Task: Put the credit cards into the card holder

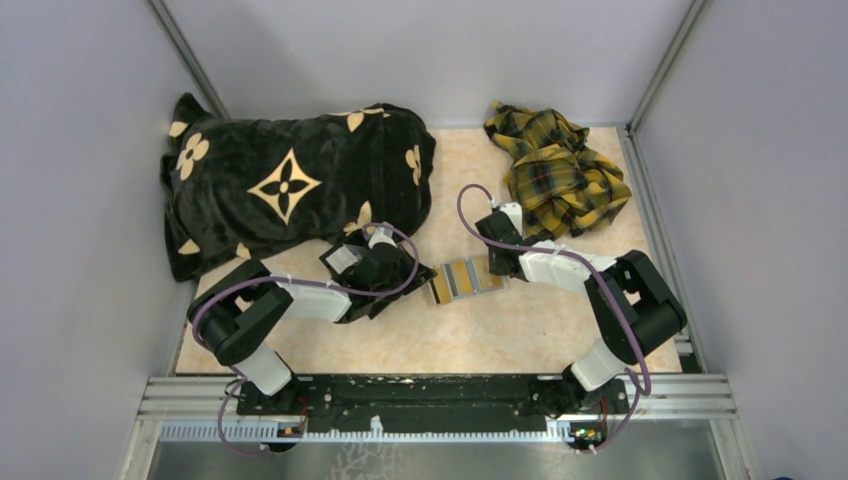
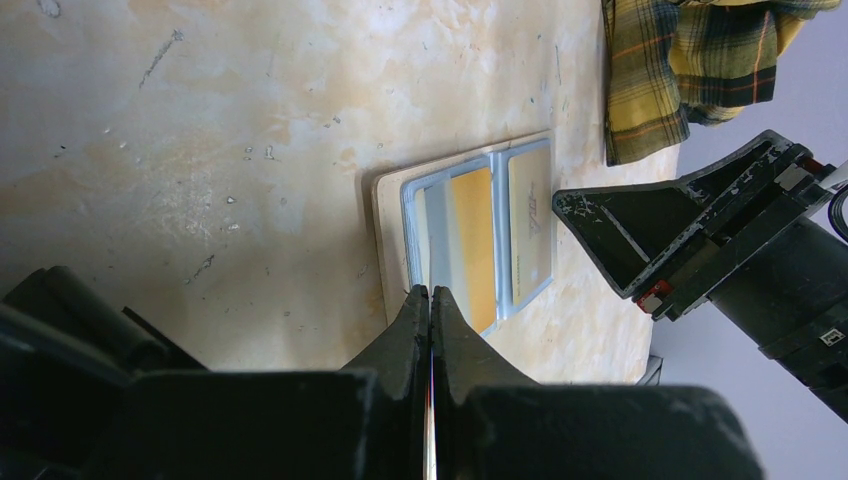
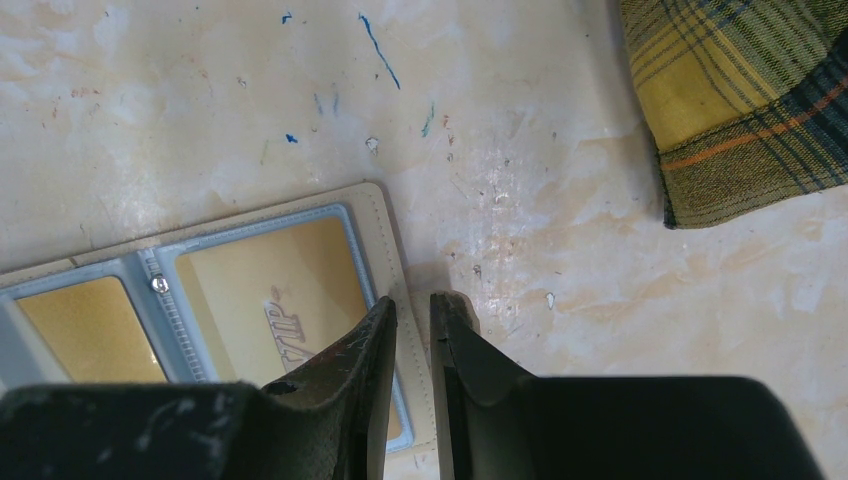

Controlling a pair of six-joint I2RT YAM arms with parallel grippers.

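The card holder [image 1: 472, 276], pale with blue-grey edging and yellow pockets, lies open on the table between my grippers. Two pocket sides show in the left wrist view, the right one holding a beige card [image 2: 530, 215]. My left gripper is shut above the holder's left side. A thin coloured sliver shows between its fingers; whether it is a card I cannot tell. At the holder's right edge, my right gripper has closed with that pale edge between its fingers. Part of the holder's right side is hidden beneath the right gripper in the top view.
A dark flat item with a white patch [image 1: 343, 259] sits partly under the left arm. Behind lie a black patterned cushion [image 1: 300, 185] and a plaid cloth [image 1: 555, 165]. The table in front of the holder [image 1: 480, 340] is bare.
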